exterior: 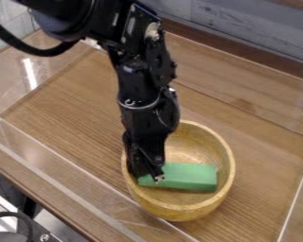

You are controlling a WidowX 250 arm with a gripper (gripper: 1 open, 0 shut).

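Observation:
A light wooden bowl (pixel 207 142) sits on the wooden table, with a green block (pixel 188 176) lying in its lower part. My black gripper (pixel 148 174) reaches down into the left side of the bowl, its tips at the left end of the block. The tips are dark and partly hidden, and whether anything is between them is hard to see; the gripper looks shut.
The wooden table (pixel 60 95) is clear to the left and behind the bowl. A white panelled wall runs along the back. Cables hang at the lower left, off the table's edge.

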